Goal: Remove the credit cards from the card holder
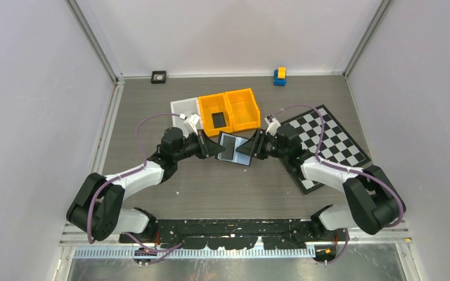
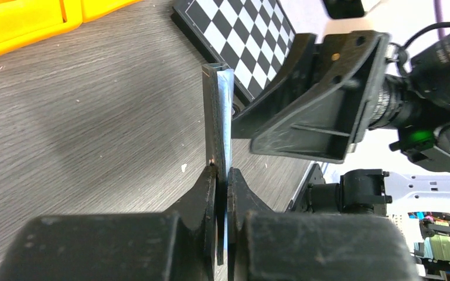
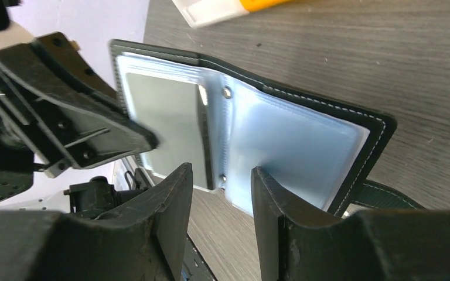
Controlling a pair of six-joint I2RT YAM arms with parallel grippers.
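The card holder (image 1: 228,146), black with stitched edging and clear sleeves, is held roughly flat, open side up, by my left gripper (image 1: 214,146), whose fingers (image 2: 193,228) are shut on its edge. In the right wrist view its open inside shows a grey card in the left sleeve (image 3: 170,123) and a pale blue right sleeve (image 3: 293,146). My right gripper (image 1: 250,146) is at the holder's right half, fingertips apart in front of the right sleeve, with nothing visibly gripped between them.
An orange container (image 1: 243,108) and white tray (image 1: 184,106) lie behind the holder. A checkerboard (image 1: 345,146) lies to the right. Small objects sit at the back edge. The front middle of the table is clear.
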